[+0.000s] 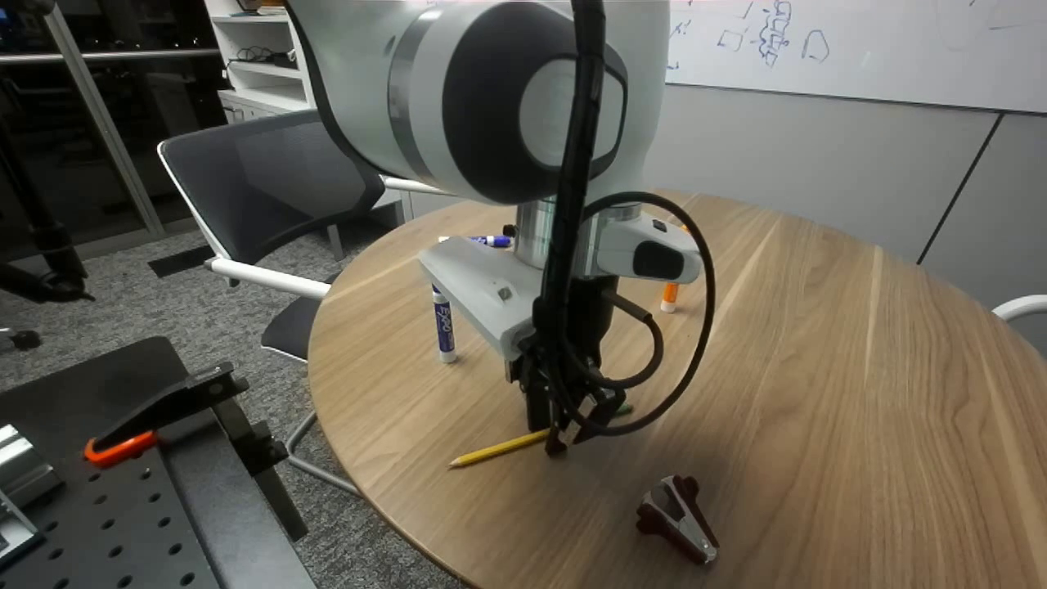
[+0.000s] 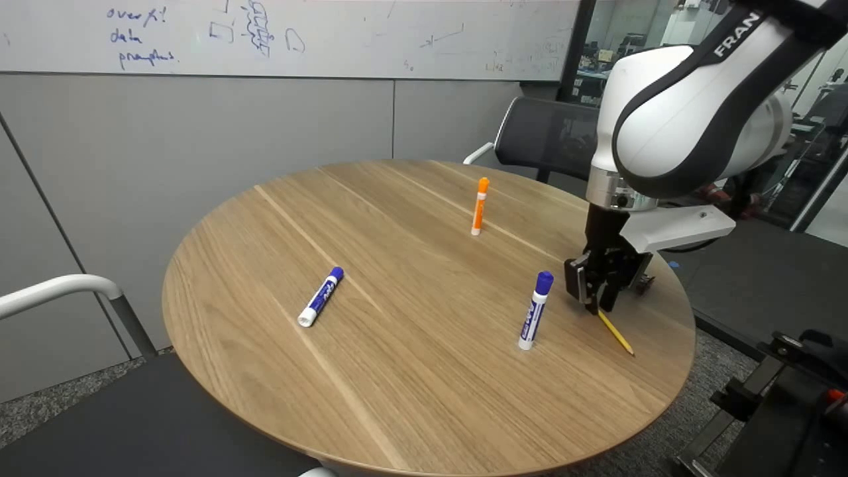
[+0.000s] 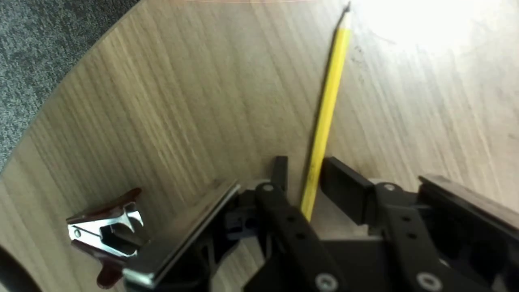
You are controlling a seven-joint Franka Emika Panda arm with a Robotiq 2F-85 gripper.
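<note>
A yellow pencil (image 3: 327, 117) lies on the round wooden table, its dark tip pointing away from my gripper in the wrist view. The fingers stand partly open on either side of the pencil, down at the table. Its shaft is close against the right fingertip (image 3: 340, 180), while a narrow gap shows on the left; I cannot tell whether it touches. In exterior view 2 the sharpened half of the pencil (image 2: 616, 332) sticks out from under the gripper (image 2: 597, 306). The far end is mostly hidden behind the fingers.
A dark red staple remover (image 1: 679, 519) lies near the gripper. A blue marker (image 2: 536, 310) and an orange marker (image 2: 479, 207) stand upright; another blue marker (image 2: 321, 297) lies flat. Much of the table (image 1: 834, 393) is bare.
</note>
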